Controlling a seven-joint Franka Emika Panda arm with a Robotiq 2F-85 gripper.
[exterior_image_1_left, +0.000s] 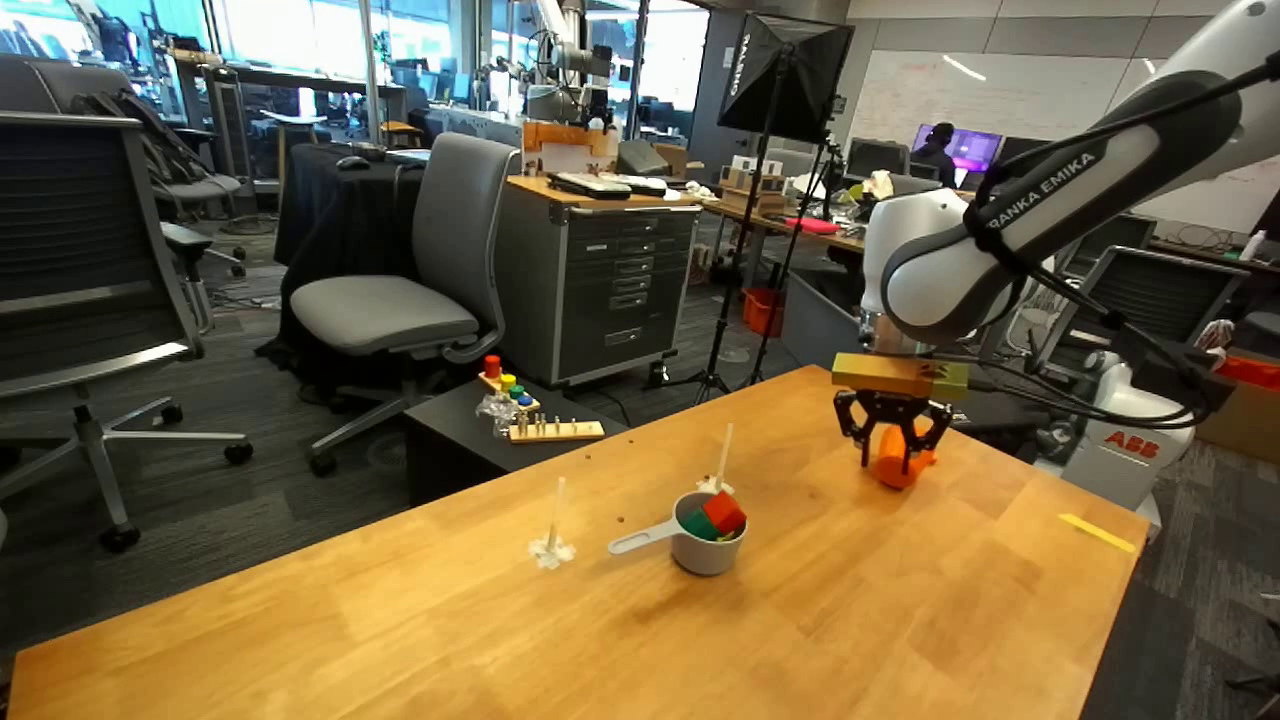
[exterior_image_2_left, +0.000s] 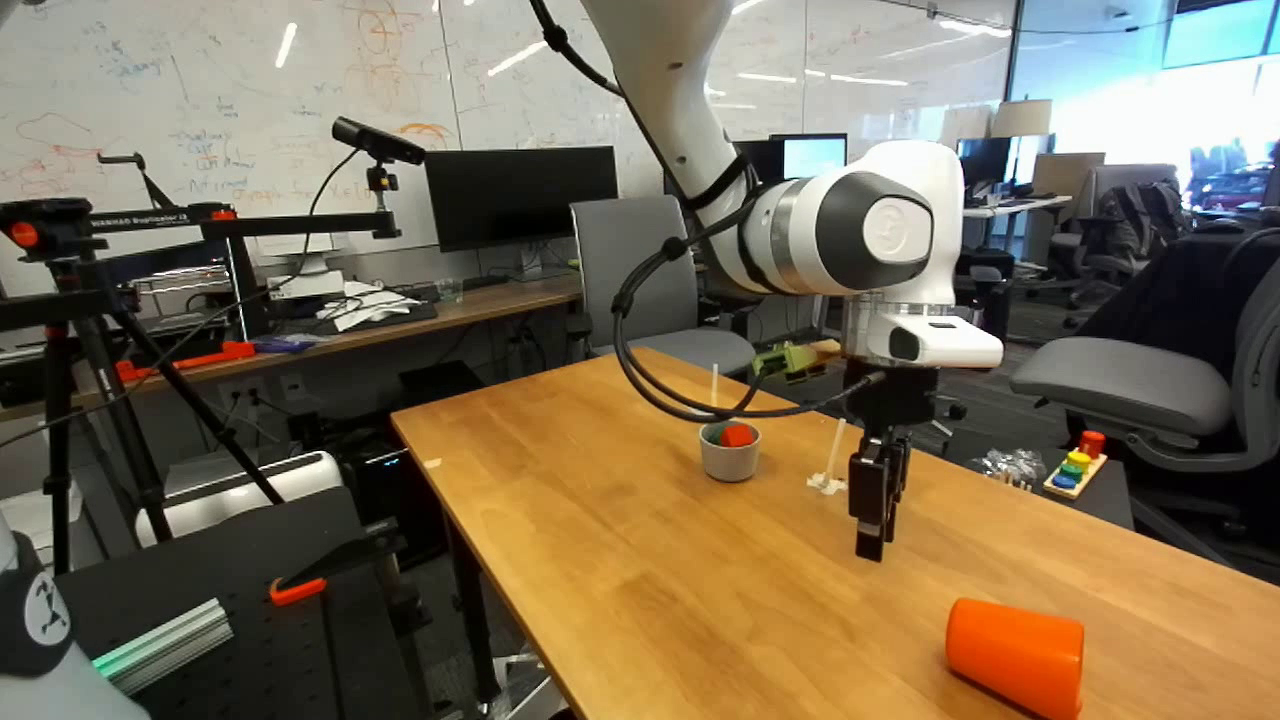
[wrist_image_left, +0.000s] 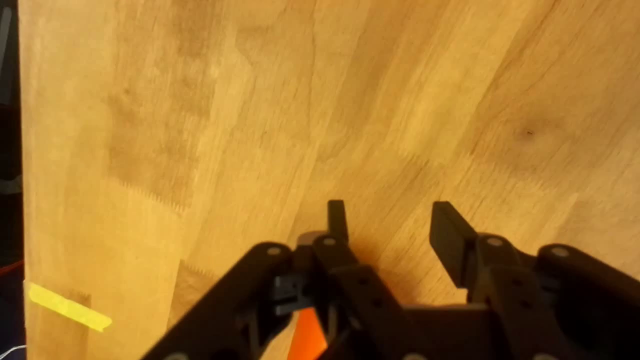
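An orange cup (exterior_image_2_left: 1014, 658) lies on its side on the wooden table. My gripper points down with a clear gap between its fingers and nothing in it. In exterior view 1 the fingers overlap the orange cup (exterior_image_1_left: 897, 472), but exterior view 2 shows the gripper (exterior_image_2_left: 872, 550) apart from it, on the far side. Only a slice of the cup (wrist_image_left: 307, 337) shows at the bottom of the wrist view; the gripper hides the rest.
A grey measuring cup (exterior_image_1_left: 708, 554) holds a red block (exterior_image_1_left: 725, 512) and a green block (exterior_image_1_left: 698, 524). Two thin upright sticks, one of them a white stick (exterior_image_1_left: 555, 516), are fixed to the table nearby. Yellow tape (exterior_image_1_left: 1098, 532) marks the right side. Much of the tabletop is bare.
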